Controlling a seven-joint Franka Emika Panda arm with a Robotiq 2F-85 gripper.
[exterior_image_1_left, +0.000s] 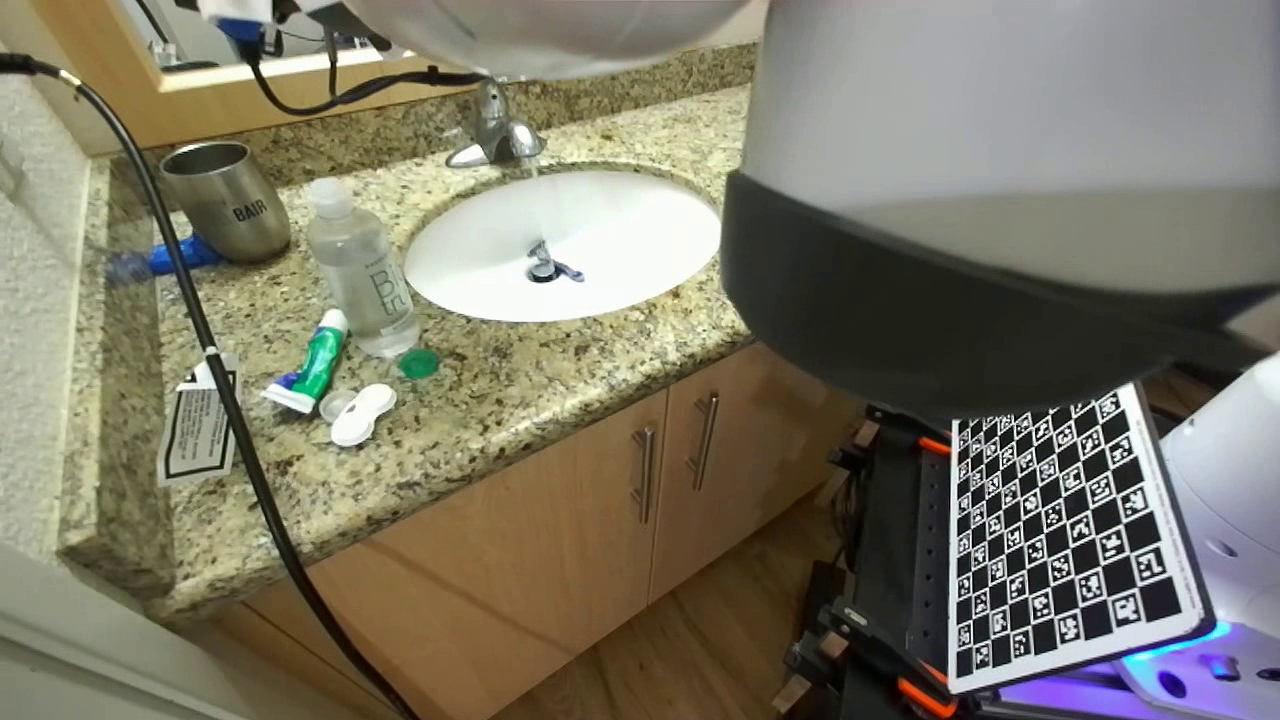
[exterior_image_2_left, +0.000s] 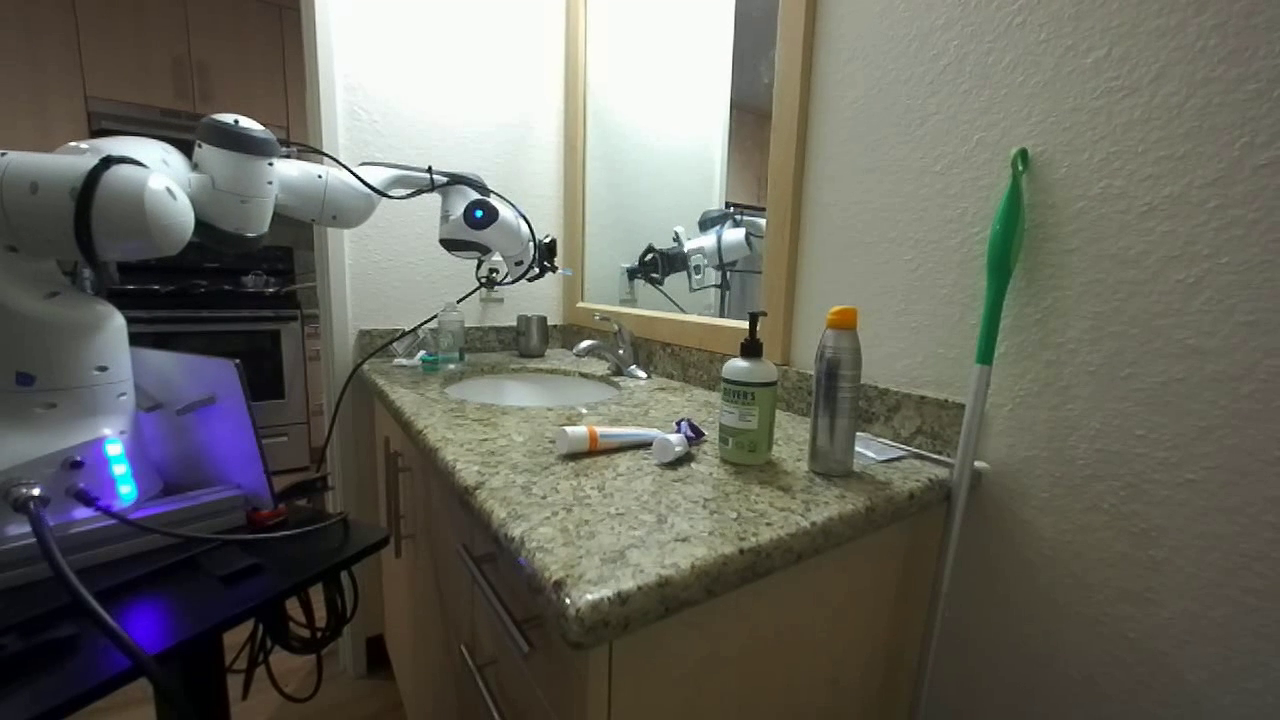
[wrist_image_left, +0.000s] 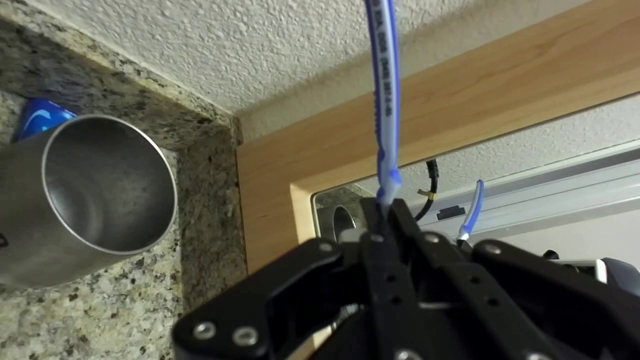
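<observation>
In the wrist view my gripper is shut on one end of a slim blue-and-clear stick (wrist_image_left: 385, 90) with small print along it, perhaps a toothbrush handle. The stick points away from the fingers and runs out of the top of the frame. To its left, apart from it, a steel cup (wrist_image_left: 108, 186) has its empty mouth in view. The same cup (exterior_image_1_left: 228, 204) stands upright in the counter's back left corner. From the side, the gripper (exterior_image_2_left: 549, 256) hangs in the air near the mirror, higher than the cup (exterior_image_2_left: 533, 335).
A wood-framed mirror (exterior_image_2_left: 659, 156) is close to the gripper. Water runs from the faucet (exterior_image_1_left: 498, 132) into the sink (exterior_image_1_left: 624, 240). A clear bottle (exterior_image_1_left: 366, 282) and a green tube (exterior_image_1_left: 320, 356) are near the cup. A soap pump (exterior_image_2_left: 749, 408) and spray can (exterior_image_2_left: 836, 396) stand at the far end.
</observation>
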